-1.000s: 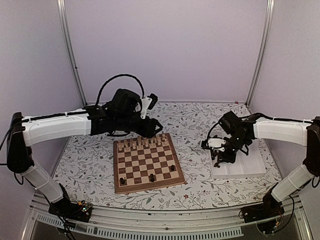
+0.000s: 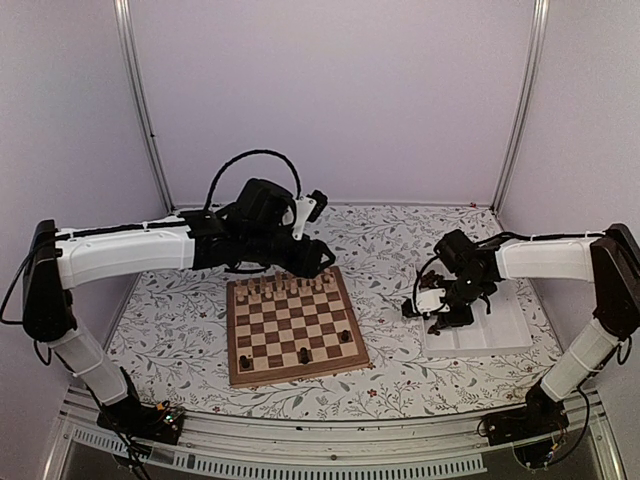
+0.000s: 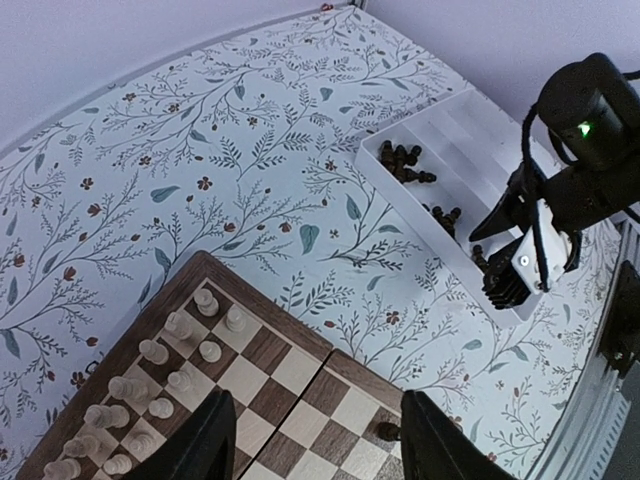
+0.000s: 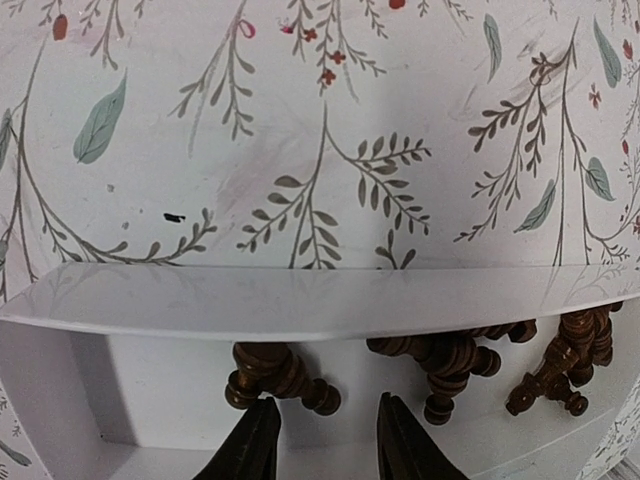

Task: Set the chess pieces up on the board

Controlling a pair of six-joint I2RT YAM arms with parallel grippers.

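Observation:
The chess board (image 2: 290, 332) lies on the left of the table. Light pieces (image 3: 154, 351) stand in rows at its far side; three dark pieces (image 2: 345, 336) stand along its near side. A white tray (image 2: 480, 345) on the right holds several dark pieces (image 4: 450, 365) lying on their sides. Over the board's far edge my left gripper is open and empty. My right gripper is over the tray's left side, fingers part open, with nothing between the fingers. A dark piece (image 4: 285, 375) lies just beyond its fingertips.
The tray wall (image 4: 300, 305) runs close beside the pieces and my right fingers. Patterned cloth (image 2: 385, 250) between board and tray is clear. Most of the tray's right side is empty.
My right arm has shifted slightly toward the near left over the tray. My left arm has moved a little to the right.

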